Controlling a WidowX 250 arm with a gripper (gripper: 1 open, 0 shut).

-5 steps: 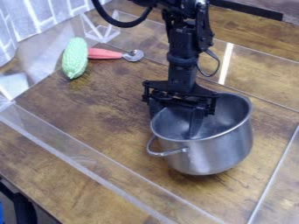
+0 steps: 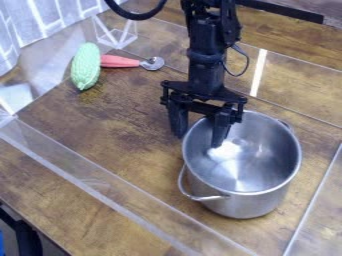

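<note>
A steel pot (image 2: pixel 247 180) with a thin handle at its near left stands on the right side of the wooden table. My black gripper (image 2: pixel 203 127) hangs over the pot's back-left rim, one finger outside at the left and the other above the inside. Whether it holds the rim is unclear.
A green corn-like vegetable (image 2: pixel 83 66) and a red-handled utensil (image 2: pixel 127 62) lie at the back left. The table's left and near parts (image 2: pixel 100 140) are mostly clear.
The pot sits differently, its rim less tilted and more of its interior showing, with the near handle shifted toward the lower right. The gripper has moved slightly.
</note>
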